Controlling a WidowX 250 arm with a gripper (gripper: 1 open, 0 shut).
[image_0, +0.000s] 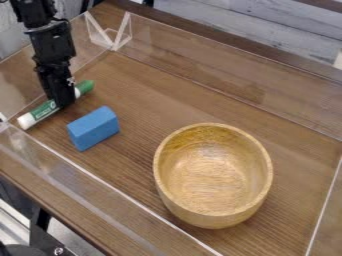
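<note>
My gripper (60, 88) is at the left of the camera view, shut on a long, thin white-and-green object (38, 116) that lies slanted along the wooden surface. Its fingers are dark and partly hide the middle of the object. Just to the right and below sits a blue block (92, 128), apart from it.
A large beige oval bowl (213, 174) occupies the lower middle-right. The wooden tabletop (241, 60) is clear across the top and right. A clear plastic strip runs along the lower left edge.
</note>
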